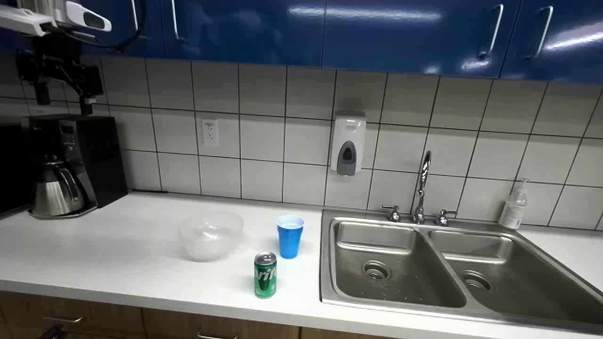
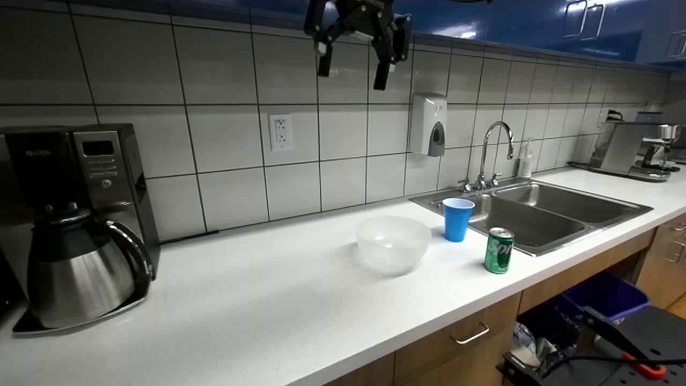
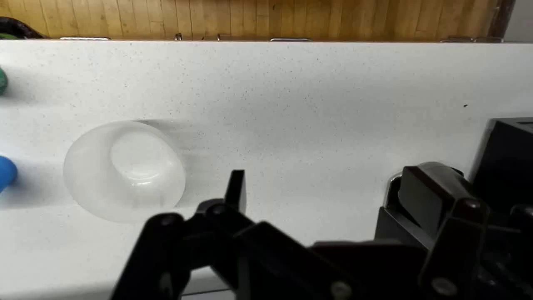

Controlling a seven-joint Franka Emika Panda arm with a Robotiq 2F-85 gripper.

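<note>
High above the counter hangs my gripper (image 2: 352,74), its two fingers spread wide and nothing between them; in exterior view 1 the gripper (image 1: 64,101) is at the upper left, over the coffee maker in the picture. A translucent white bowl (image 2: 393,245) stands upright on the counter and looks empty. To its right in exterior view 1 are a blue cup (image 1: 289,237) and, nearer the front edge, a green Sprite can (image 1: 265,276), both upright. The wrist view shows the bowl (image 3: 125,170) left of the gripper, with the cup (image 3: 6,172) and can cut off at the left border.
A coffee maker with a steel carafe (image 2: 80,276) occupies the left end. The double sink (image 1: 460,265) and its faucet (image 1: 421,189) lie right of the cup. Blue cabinets (image 1: 243,28) overhang the counter (image 1: 107,243), which is clear between coffee maker and bowl.
</note>
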